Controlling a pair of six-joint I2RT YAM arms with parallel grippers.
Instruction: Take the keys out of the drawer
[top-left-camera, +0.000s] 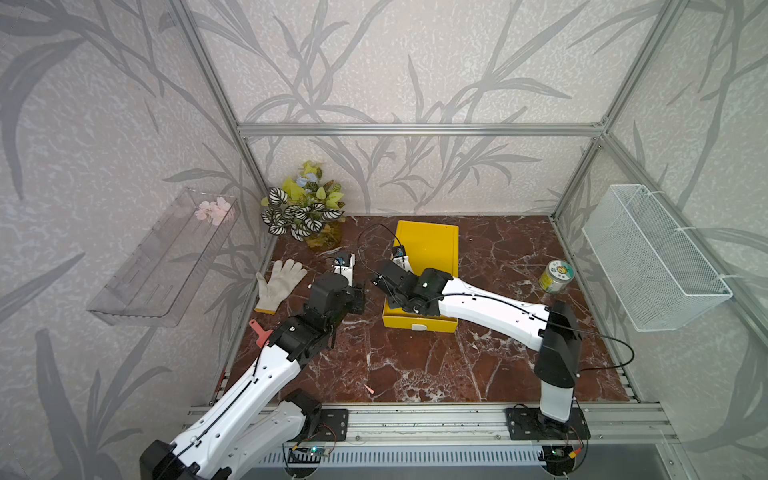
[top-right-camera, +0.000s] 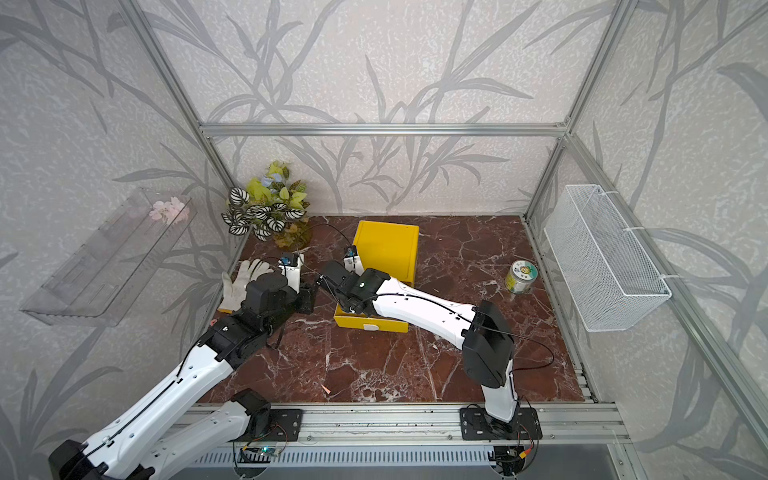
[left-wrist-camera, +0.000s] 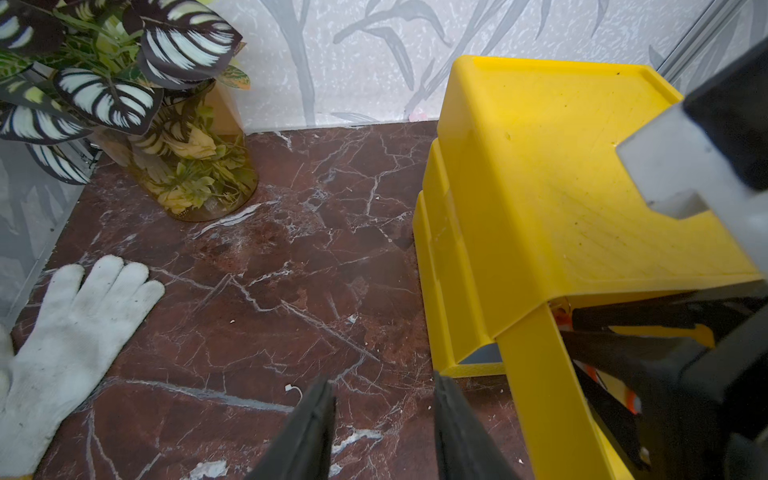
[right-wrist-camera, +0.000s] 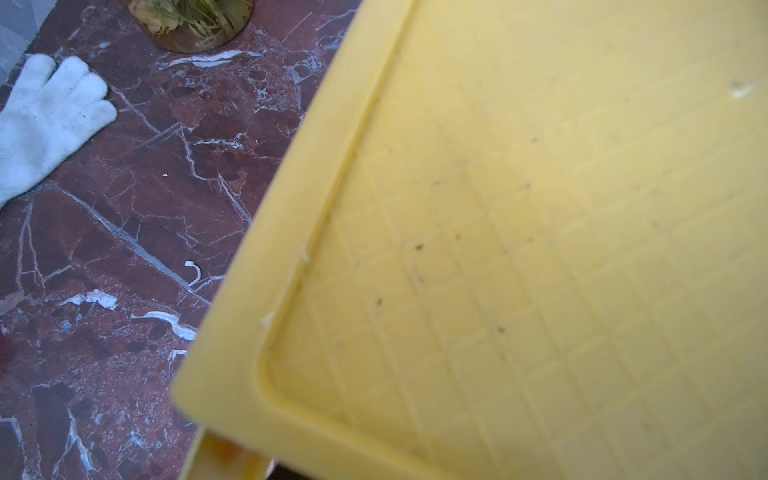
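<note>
The yellow drawer box (top-left-camera: 420, 324) stands mid-table, its drawer at the front. My right gripper reaches down into the drawer, under the box top's front edge in the left wrist view; something red shows behind its fingers. Whether it holds anything cannot be told. In the right wrist view the yellow top (right-wrist-camera: 512, 200) fills most of the frame and hides the fingertips. My left gripper hangs left of the drawer, fingers apart with nothing between them, over bare marble. I cannot make out the keys clearly.
A plant (top-left-camera: 308, 200) stands at back left, with a white glove (top-left-camera: 280, 284) in front of it and a red object (top-left-camera: 260, 332) nearer. A can (top-left-camera: 557, 276) is at right. Clear and mesh baskets hang on the side walls. Bare table lies in front of the box.
</note>
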